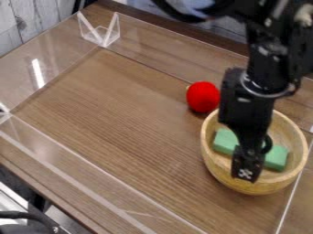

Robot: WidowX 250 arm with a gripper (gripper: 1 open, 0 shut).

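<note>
My gripper (236, 160), dark and part open, reaches down into a round wooden bowl (246, 186) at the right of the camera view. Its fingertips are over a green block (272, 157) lying in the bowl, one finger each side near its middle; whether they touch it I cannot tell. A red ball (202, 97) sits just behind the bowl to the left, partly beside the arm.
A small clear plastic V-shaped object (101, 33) stands at the back left of the wooden table (98, 128). The middle and left of the table are otherwise clear. The table's edge runs along the left.
</note>
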